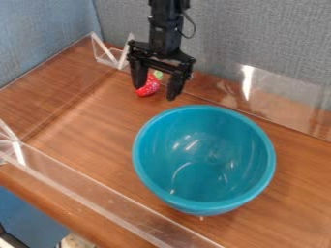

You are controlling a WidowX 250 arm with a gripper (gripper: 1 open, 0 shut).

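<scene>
My black gripper (158, 74) hangs at the upper middle of the camera view, open, its two fingers spread above a small red object with a greenish top, like a strawberry (147, 87), on the wooden table. The object lies between and just below the fingers; whether they touch it I cannot tell. A large empty blue bowl (203, 160) takes up the lower right.
Clear plastic walls edge the wooden table (72, 111) at the back and front. Grey padded walls stand behind. The left part of the table is free.
</scene>
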